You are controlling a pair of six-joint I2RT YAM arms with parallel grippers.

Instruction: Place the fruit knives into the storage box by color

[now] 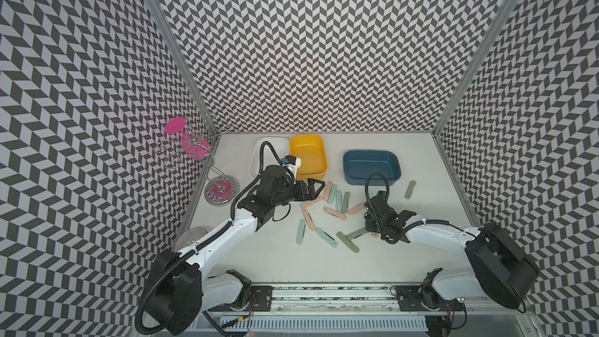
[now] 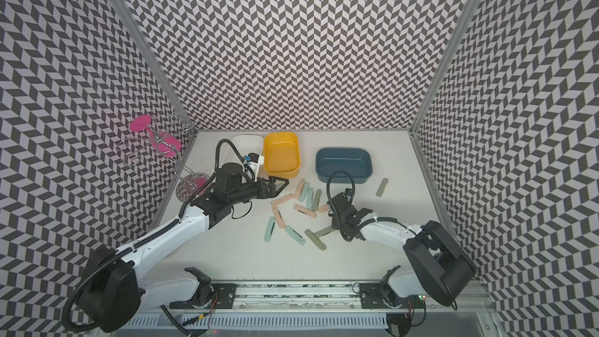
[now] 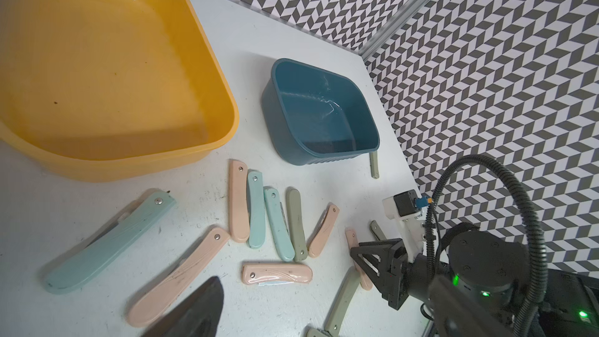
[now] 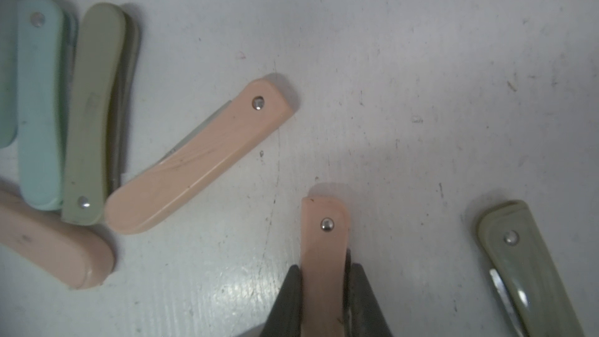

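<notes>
A pink knife lies lengthwise between the fingers of my right gripper, which is shut on it; in the left wrist view this pink knife point(image 3: 352, 237) is partly covered by the gripper. Left of it in the right wrist view are another pink knife point(image 4: 199, 156), an olive knife point(image 4: 93, 112) and a mint knife point(image 4: 40, 100). An olive knife point(image 4: 530, 268) lies to its right. My left gripper point(image 1: 318, 188) stands open above the knives near the yellow box point(image 1: 309, 154), with nothing between its blurred fingers.
The dark blue box point(image 1: 371, 167) stands at the back right and looks empty. A white box point(image 2: 247, 144) is partly behind the left arm. A lone olive knife point(image 1: 410, 189) lies right of the blue box. The front of the table is clear.
</notes>
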